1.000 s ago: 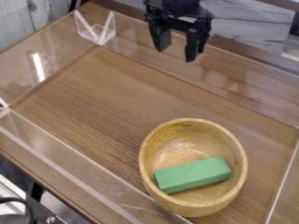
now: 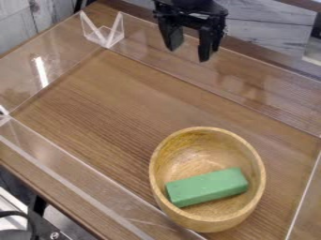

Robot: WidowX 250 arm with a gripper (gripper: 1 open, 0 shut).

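Observation:
My black gripper (image 2: pixel 190 41) hangs over the back middle of the wooden table, its two fingers apart with nothing seen between them. A round yellow-wood bowl (image 2: pixel 172 163) sits at the front right, holding a green rectangular block (image 2: pixel 207 187) lying flat in it.
The wooden surface (image 2: pixel 107 117) is bare between gripper and bowl. A small clear object (image 2: pixel 103 30) stands at the back left. Transparent edging runs along the table's left and front-left side.
The gripper has risen slightly toward the back of the view. The bowl and block have not moved.

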